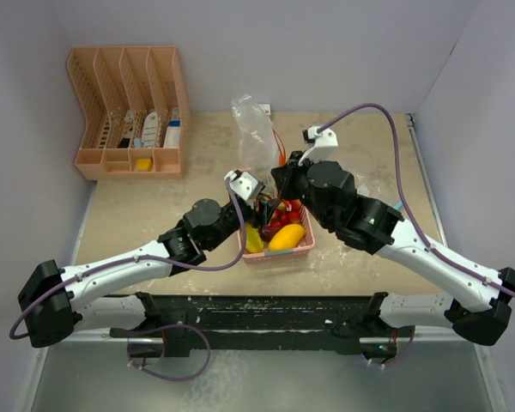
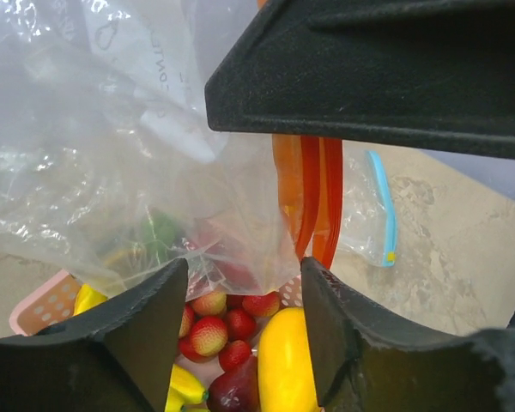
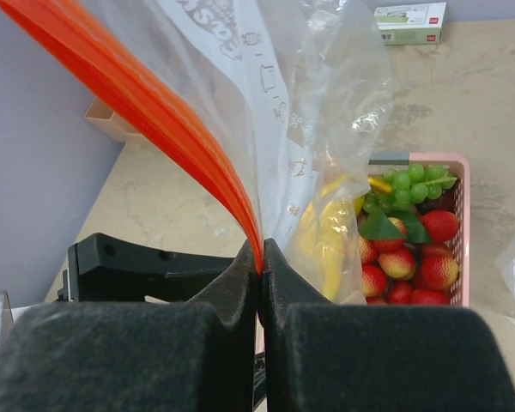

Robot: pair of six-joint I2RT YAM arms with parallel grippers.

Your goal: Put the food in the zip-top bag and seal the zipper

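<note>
A clear zip top bag point(image 1: 256, 137) with an orange zipper point(image 3: 180, 120) hangs upright above the food. My right gripper is shut on the bag's thin orange zipper edge. My left gripper stands part open just under the right one, the bag's lower film reaching down between and behind its fingers. Below, a pink basket point(image 1: 275, 256) holds the food: a yellow mango point(image 1: 287, 237), several red strawberries point(image 2: 209, 336), green grapes point(image 3: 416, 184) and a banana point(image 1: 254, 239). The bag film and the arms cover part of the basket.
On the right of the table lies another clear bag with a blue zipper point(image 2: 383, 210). A pink divided rack point(image 1: 129, 112) stands at the back left, and a small box point(image 3: 410, 23) at the back. The front left of the table is clear.
</note>
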